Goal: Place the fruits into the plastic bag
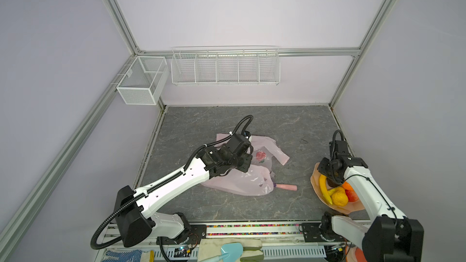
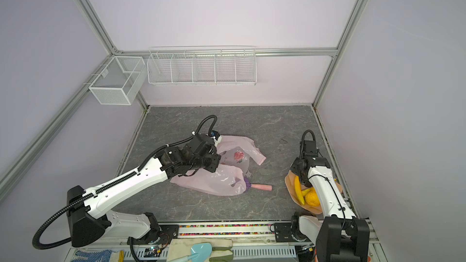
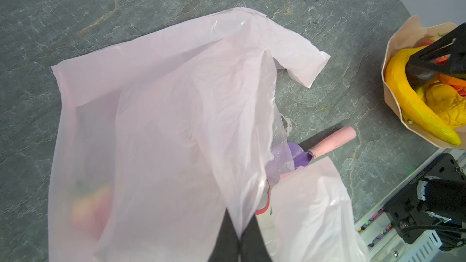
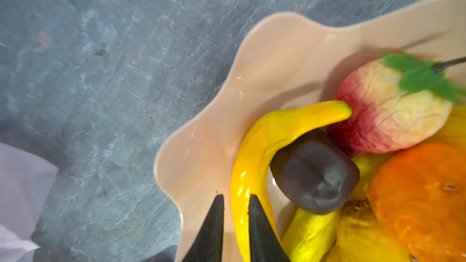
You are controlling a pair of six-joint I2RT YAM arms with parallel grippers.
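The pale pink plastic bag (image 3: 165, 116) lies in mid-table, its film gathered up to my left gripper, which is shut on it. A blurred red and yellow fruit (image 3: 92, 208) shows through the film. At the right, a wavy peach bowl (image 4: 199, 155) holds a banana (image 4: 254, 165), a dark plum (image 4: 315, 172), a strawberry-like fruit (image 4: 383, 106), an orange fruit (image 4: 422, 199) and yellow fruits. My right gripper is over the banana with a narrow gap between its fingertips. One finger overlaps the banana; I cannot tell whether it is gripped.
A pink handle (image 3: 332, 141) with a purple part sticks out beside the bag. White wire baskets (image 1: 225, 68) hang on the back wall. Bare grey table (image 1: 301, 126) lies behind and between bag and bowl. The right side wall (image 1: 398, 92) is close to the bowl.
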